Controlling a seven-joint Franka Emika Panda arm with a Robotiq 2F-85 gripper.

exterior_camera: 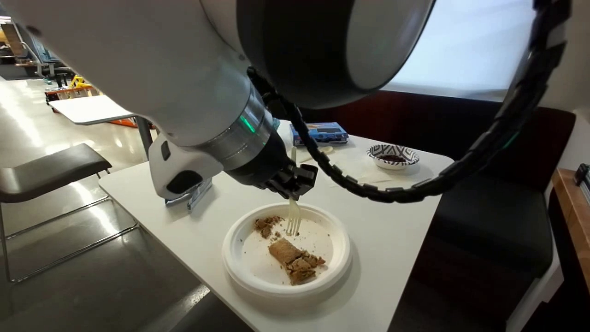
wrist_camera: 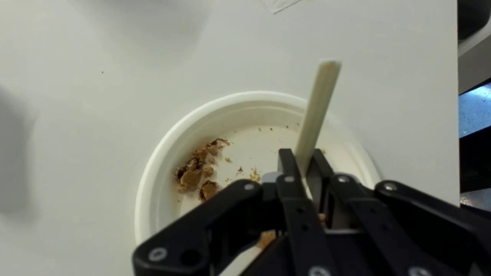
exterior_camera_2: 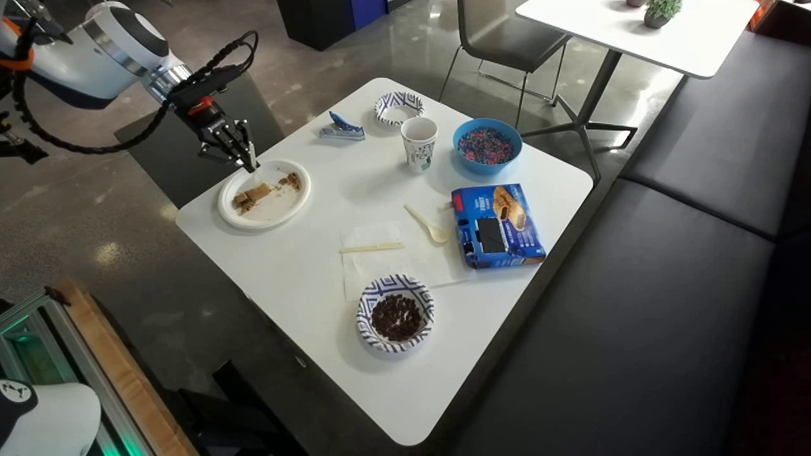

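My gripper (exterior_camera: 293,193) is shut on a pale plastic fork (exterior_camera: 293,218), whose tines point down over the white plate (exterior_camera: 232,260). In exterior view 1 the tines appear between the crumbs (exterior_camera: 266,226) and a broken brown pastry bar (exterior_camera: 286,253); whether they touch the plate I cannot tell. Seen from the wrist, the fork's handle (wrist_camera: 317,110) sticks up between the black fingers, which hide the tines and most of the bar. Exterior view 2 has the gripper (exterior_camera_2: 252,163) above the plate's far edge, with the bar (exterior_camera_2: 251,197) beneath.
A crumpled blue wrapper (exterior_camera_2: 343,128), patterned bowl (exterior_camera_2: 395,348), paper cup (exterior_camera_2: 419,142), blue bowl (exterior_camera_2: 507,161) and blue box (exterior_camera_2: 498,227) stand around the table. A spoon (exterior_camera_2: 433,229) lies near the box. Bare tabletop (exterior_camera_2: 319,251) lies beside the plate.
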